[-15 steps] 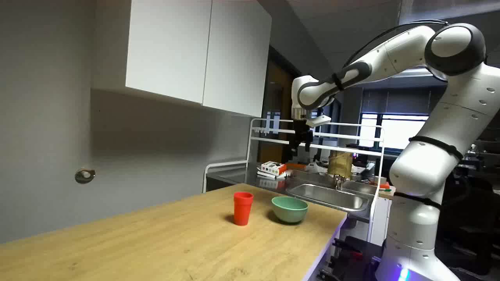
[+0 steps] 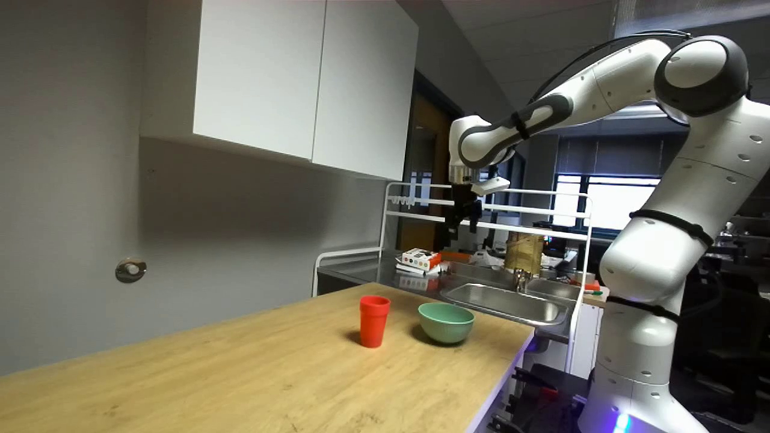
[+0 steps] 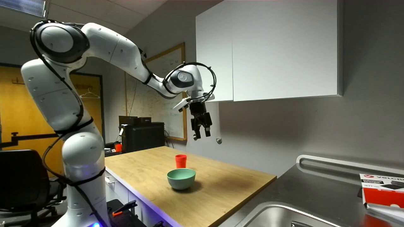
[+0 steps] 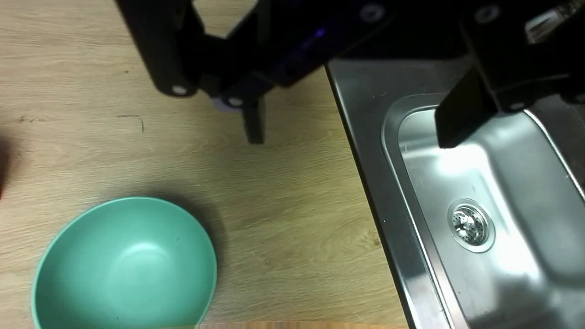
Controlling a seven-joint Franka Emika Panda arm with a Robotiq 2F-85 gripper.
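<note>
A red cup (image 2: 373,322) stands upright on the wooden counter (image 2: 238,361), with a green bowl (image 2: 445,324) close beside it. In the wrist view the bowl (image 4: 129,263) fills the lower left, and its inside looks empty. High above the counter hangs my gripper (image 3: 202,135), pointing down and touching neither object. Its black fingers (image 4: 253,123) are spread apart in the wrist view, and nothing shows between them, so it is open.
A metal sink (image 4: 521,236) borders the counter's end. White cabinets (image 3: 284,49) hang on the wall above. A red and white box (image 3: 382,189) lies on the dark worktop past the sink. Most of the wooden counter is clear.
</note>
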